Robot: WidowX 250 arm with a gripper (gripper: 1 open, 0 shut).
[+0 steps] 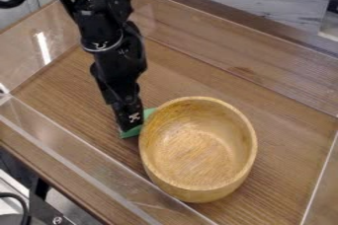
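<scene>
The black gripper (122, 105) reaches down from the upper left, its open fingers low over a small green object (141, 122) on the wooden table. That object lies against the left side of a large tan bowl (199, 150), partly hidden by the gripper and the bowl's rim. The bowl looks empty.
The wooden table (251, 71) is clear behind and to the right of the bowl. A white-grey wood-patterned surface (264, 2) runs along the back. A clear plastic wall runs along the front left, with a dark cable at the bottom left.
</scene>
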